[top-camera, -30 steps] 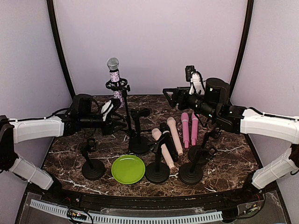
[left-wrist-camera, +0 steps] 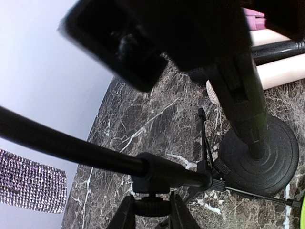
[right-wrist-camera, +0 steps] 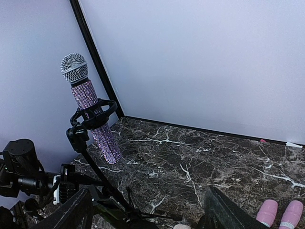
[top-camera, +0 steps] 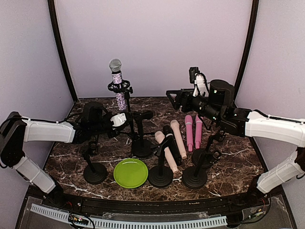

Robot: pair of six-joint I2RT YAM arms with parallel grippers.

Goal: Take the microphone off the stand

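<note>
A glittery pink microphone with a silver head (top-camera: 116,78) (right-wrist-camera: 86,93) rests upright, slightly tilted, in the ring holder (right-wrist-camera: 107,109) atop a black stand at the back left. My left gripper (top-camera: 127,125) is low on that stand, shut on its round adjusting knob below the microphone. My right gripper (top-camera: 176,98) hangs raised to the right of the microphone, apart from it and open, its fingertips at the bottom edge of the right wrist view.
A green plate (top-camera: 131,173) lies at the front. Several loose pink, cream and black microphones (top-camera: 189,131) lie right of centre. Other black stands (top-camera: 95,172) line the front. Free marble shows at the back.
My left arm has moved rightward and a little down toward the stand, its wrist turning slightly. The right arm and microphone look unchanged.
</note>
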